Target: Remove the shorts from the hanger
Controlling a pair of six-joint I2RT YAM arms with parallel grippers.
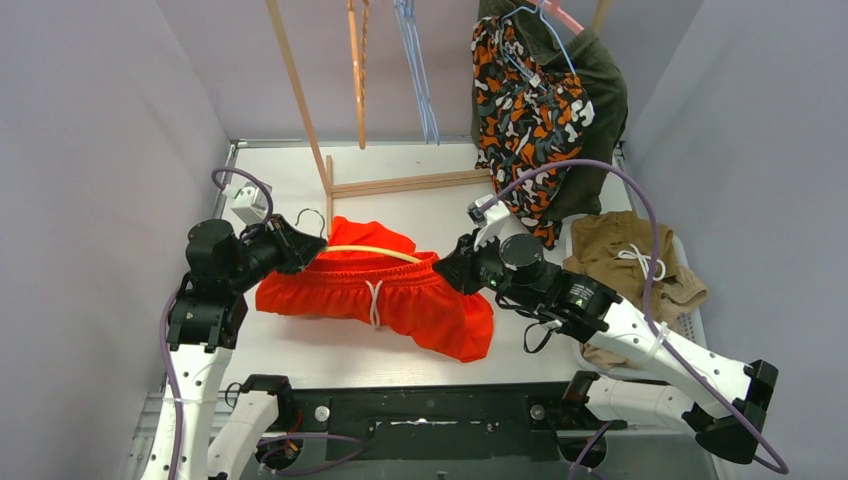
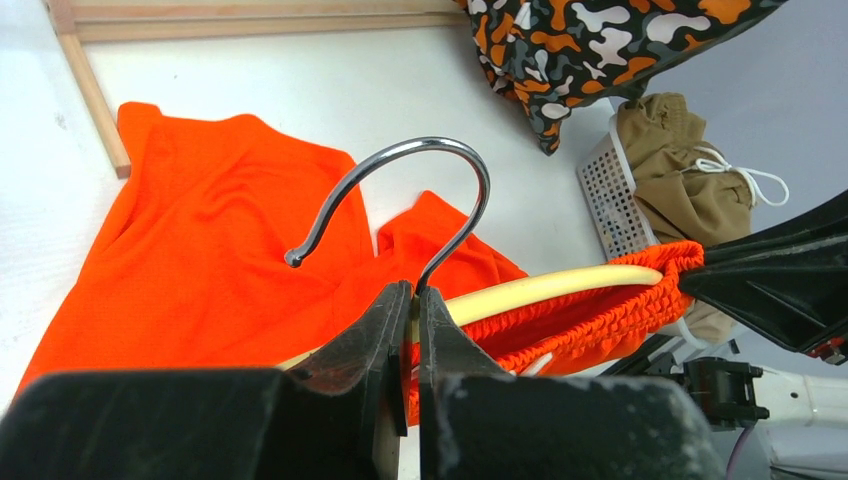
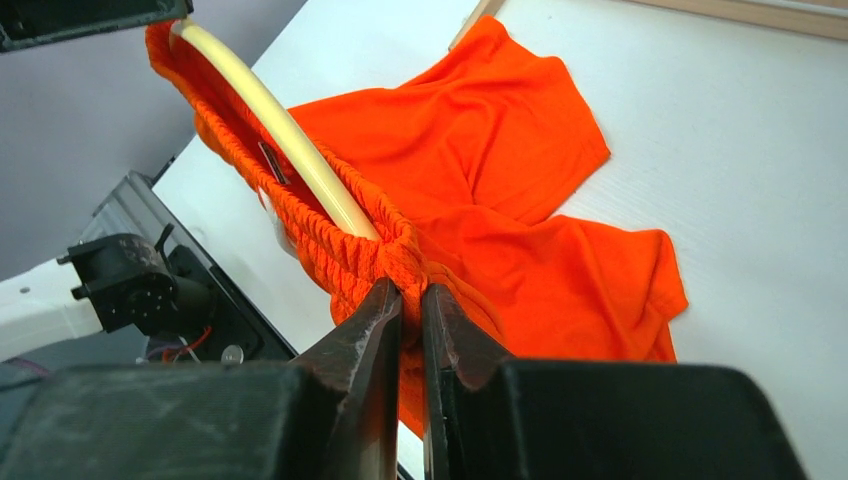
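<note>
Red shorts (image 1: pixel 420 315) lie on the white table, their drawstring waistband stretched along a pale yellow hanger (image 2: pixel 540 292) with a metal hook (image 2: pixel 480 190). My left gripper is shut on the hanger at the foot of its hook. My right gripper is shut on the red waistband at the hanger's other end; the cloth bunches between its fingers. In the top view the left gripper is at the shorts' upper left and the right gripper at their right side.
A wooden frame (image 1: pixel 400 185) stands at the back, with empty hangers above. Camouflage (image 1: pixel 520 120) and olive garments hang at the back right. A basket (image 2: pixel 610 190) of khaki clothing sits at the right edge. Bare table surrounds the shorts.
</note>
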